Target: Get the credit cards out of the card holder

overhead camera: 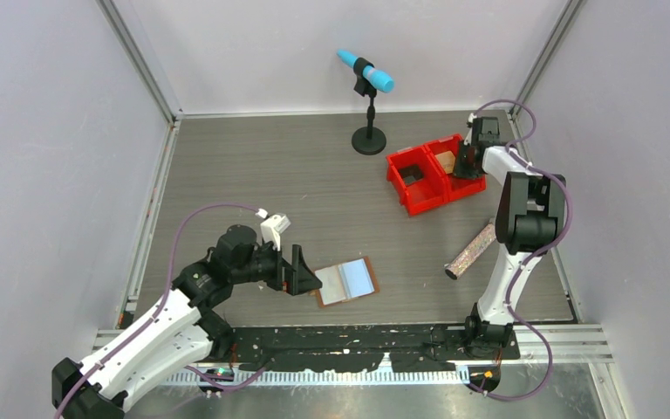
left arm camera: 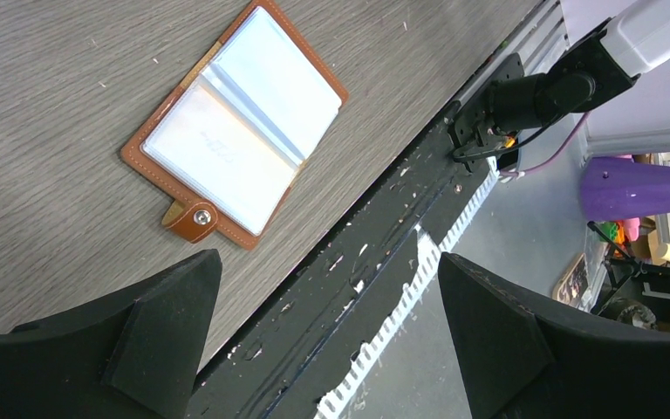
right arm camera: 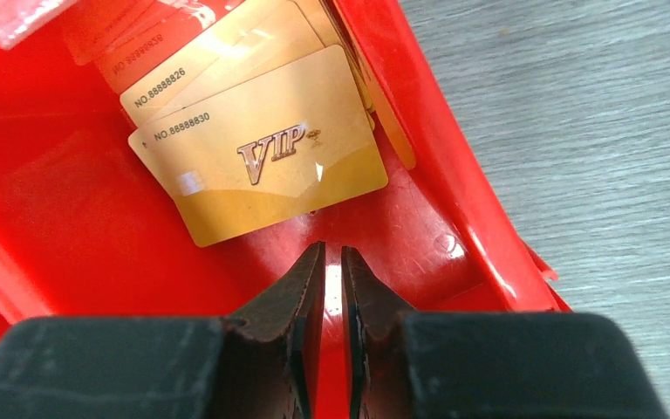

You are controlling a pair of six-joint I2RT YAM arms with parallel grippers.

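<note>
The brown card holder (overhead camera: 346, 282) lies open on the table, its clear sleeves looking pale and blank in the left wrist view (left arm camera: 244, 122). Just left of it, my open left gripper has nothing between its fingers. My right gripper is down in the right compartment of the red box (right arm camera: 471, 175). Only a narrow gap parts its fingertips; red and a small white patch show there, and whether anything is held is unclear. Gold VIP cards (right arm camera: 262, 148) lie in that compartment ahead of the fingertips, apart from them.
Something dark (overhead camera: 411, 174) lies in the box's left compartment. A glittery cylinder (overhead camera: 471, 250) rests on the table near the right arm. Behind the box, a blue microphone on a black stand (overhead camera: 369, 140) rises at the back. The table's left and middle are clear.
</note>
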